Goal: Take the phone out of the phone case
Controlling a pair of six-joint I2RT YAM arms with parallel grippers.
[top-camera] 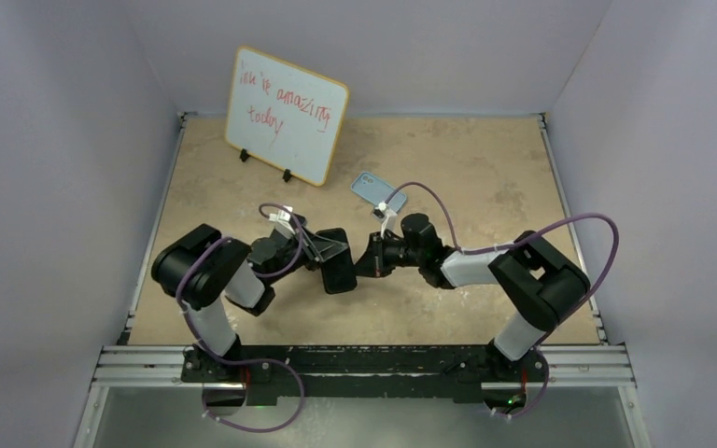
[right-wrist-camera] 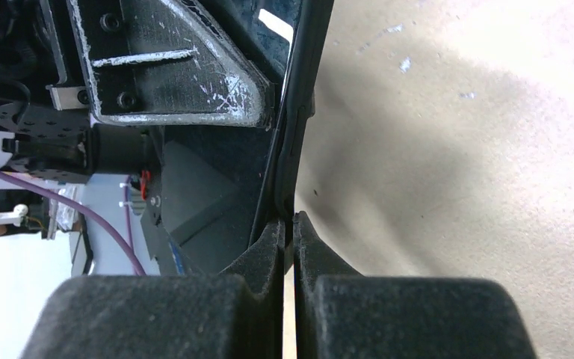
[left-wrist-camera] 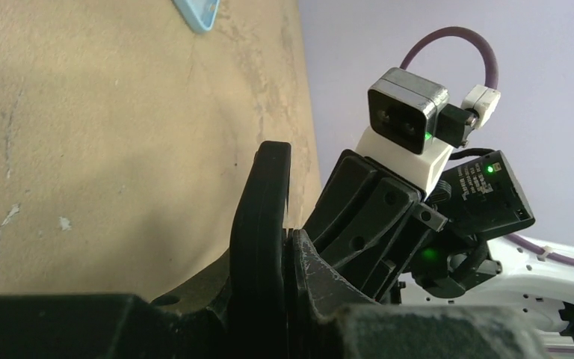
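Note:
A black phone (top-camera: 340, 277) is held upright-ish between the arms in the top view, with my left gripper (top-camera: 333, 248) across its upper face, shut on it. In the left wrist view its dark edge (left-wrist-camera: 258, 217) rises from between the fingers. My right gripper (top-camera: 361, 265) meets the phone's right side; in the right wrist view its fingertips (right-wrist-camera: 303, 239) are together at that long edge (right-wrist-camera: 296, 142). A light blue phone case (top-camera: 376, 189) lies on the table behind, also partly visible in the left wrist view.
A whiteboard (top-camera: 286, 117) with red writing stands on clips at the back left. The tan table (top-camera: 476, 159) is clear at the back right and along the front middle. Side walls enclose the area.

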